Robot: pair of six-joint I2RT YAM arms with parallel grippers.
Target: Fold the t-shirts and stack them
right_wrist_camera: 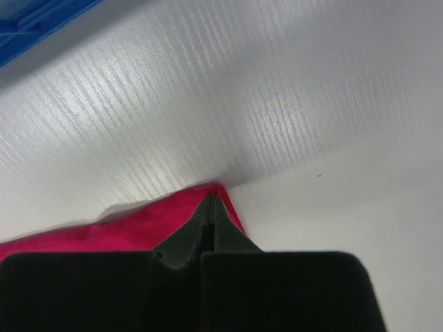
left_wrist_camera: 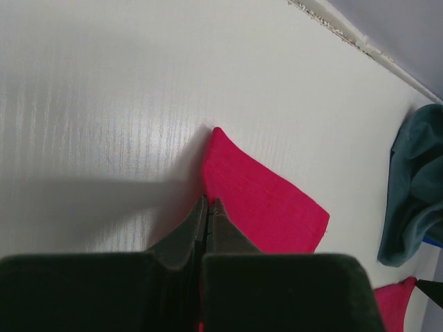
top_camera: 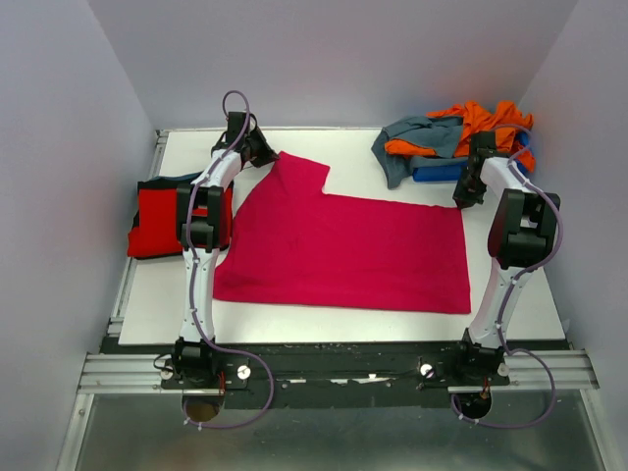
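A red t-shirt (top_camera: pixel 343 250) lies folded in half lengthwise on the white table, one sleeve reaching toward the back left. My left gripper (top_camera: pixel 270 157) is shut at that sleeve's tip; in the left wrist view its closed tips (left_wrist_camera: pixel 208 204) sit over the red fabric (left_wrist_camera: pixel 266 200), and whether any cloth is pinched between them is hard to tell. My right gripper (top_camera: pixel 461 201) is shut at the shirt's back right corner, its tips (right_wrist_camera: pixel 209 200) just over the red corner (right_wrist_camera: pixel 138 232), with nothing seen between them.
Folded red and dark shirts (top_camera: pixel 157 221) are stacked at the left. A heap of orange (top_camera: pixel 476 118) and grey-teal shirts (top_camera: pixel 397 167), with blue (top_camera: pixel 437 174) beneath, fills the back right. Bare table (top_camera: pixel 343 324) runs along the front edge.
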